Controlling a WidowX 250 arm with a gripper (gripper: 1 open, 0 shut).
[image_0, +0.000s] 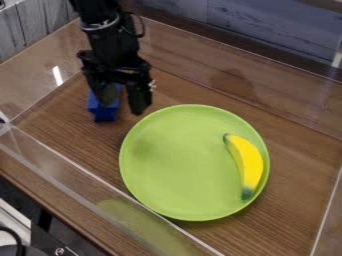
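Observation:
The black gripper (118, 92) hangs over the upper left of the table, its fingers spread open around or just above a small blue object (103, 109). The arm partly hides that object, so I cannot tell whether they touch. A large green plate (174, 165) lies to the right and nearer, with a yellow banana (245, 160) on its right side.
The wooden table (281, 120) has bare room at the right and back. A grey wall (267, 35) runs along the back. The table's edge is at the lower left, with clear strips along it.

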